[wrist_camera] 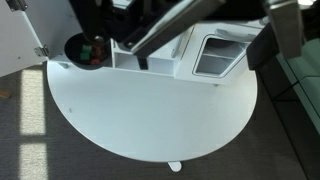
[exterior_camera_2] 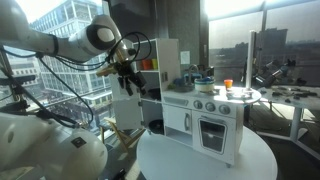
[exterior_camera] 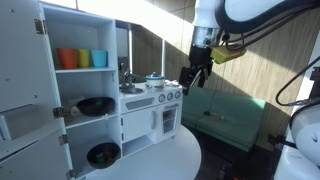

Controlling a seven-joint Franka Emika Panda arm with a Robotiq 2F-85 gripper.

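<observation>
My gripper (exterior_camera: 197, 83) hangs in the air in front of the toy kitchen, fingers apart and nothing seen between them. From the other side, exterior view 2 shows the gripper (exterior_camera_2: 131, 86) level with the cabinet shelves, clear of everything. On the middle shelf sits a dark pan (exterior_camera: 96, 107). Another dark pan (exterior_camera: 103, 155) rests at the bottom of the cabinet; in the wrist view this pan (wrist_camera: 74, 48) holds small green and reddish items. Orange, yellow and teal cups (exterior_camera: 100, 58) stand in a row on the upper shelf. A teal pot (exterior_camera: 155, 81) is on the stove top.
An open cabinet door (exterior_camera: 22, 75) stands at the left. The white round table (wrist_camera: 150, 115) is bare in front of the kitchen. An orange cup (exterior_camera_2: 228, 85) stands on the counter's far end. The oven door (exterior_camera_2: 213, 133) looks shut.
</observation>
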